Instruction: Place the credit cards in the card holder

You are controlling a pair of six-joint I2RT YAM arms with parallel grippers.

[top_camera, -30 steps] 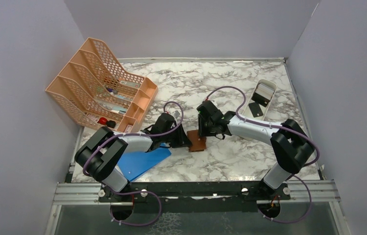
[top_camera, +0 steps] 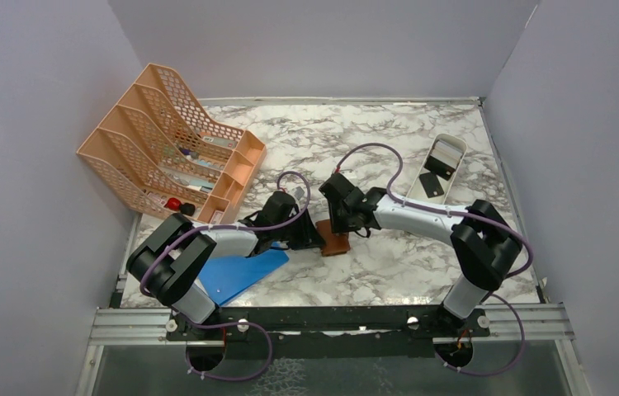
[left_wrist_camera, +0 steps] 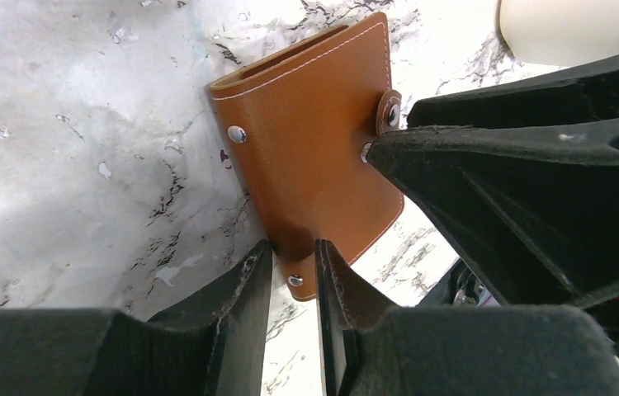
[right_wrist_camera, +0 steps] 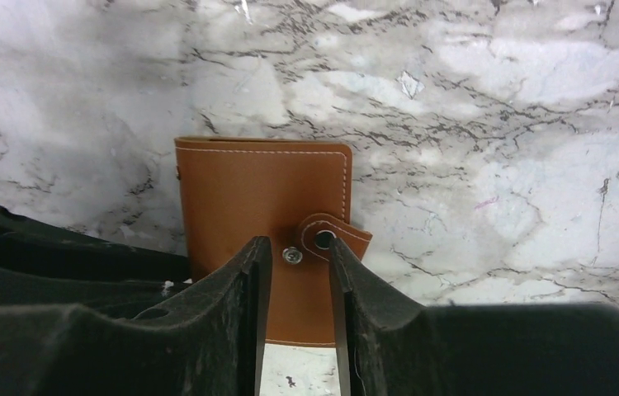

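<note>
A brown leather card holder (top_camera: 336, 243) lies flat near the middle of the table. In the left wrist view, its rivets and stitched edge show. Over its left side, my left gripper stands part open, one fingertip at the holder's edge and the other over its front. My right gripper is open, its fingertips either side of the snap strap (right_wrist_camera: 354, 233). That strap looks undone, with the metal stud (right_wrist_camera: 292, 256) showing beside it. No card can be made out at the holder's opening.
A white tray (top_camera: 417, 174) with dark flat items (top_camera: 432, 183) stands at the right. An orange slotted organizer (top_camera: 239, 173) holds small things at the back left. A blue folder (top_camera: 236, 276) lies under the left arm. The back middle is clear.
My right gripper has moved left over the holder. The left gripper and the holder have shifted slightly to the right.
</note>
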